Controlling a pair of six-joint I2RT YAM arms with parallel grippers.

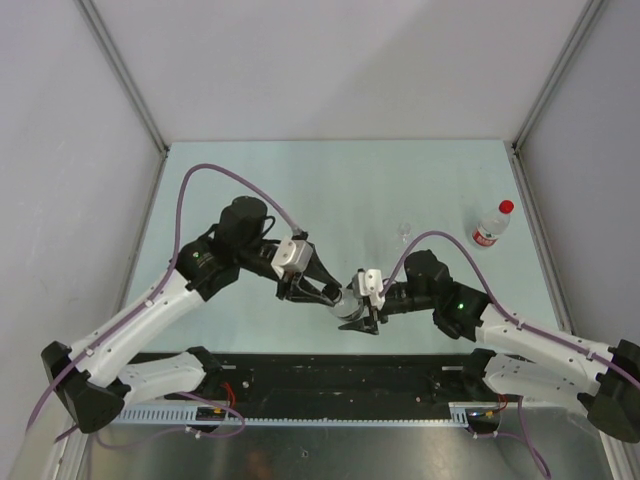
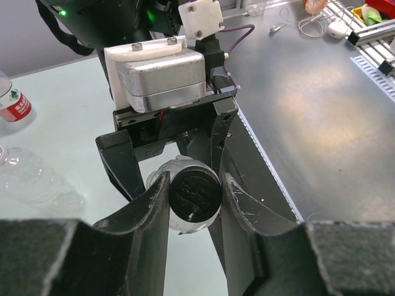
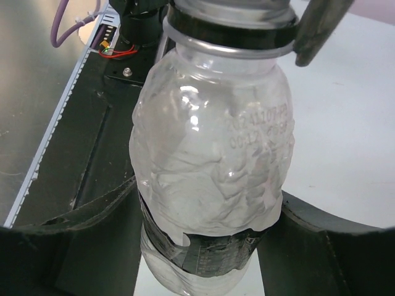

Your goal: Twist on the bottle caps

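A clear, crinkled bottle with a dark band is held near the front middle of the table by my right gripper, shut around its body. At its top sits a dark cap in a metallic ring, with my left gripper shut on it; the two grippers meet in the top view. Whether the cap is seated on the thread I cannot tell.
A red-capped bottle stands at the right of the table. Another clear bottle stands behind the right gripper. The back and left of the pale table are clear.
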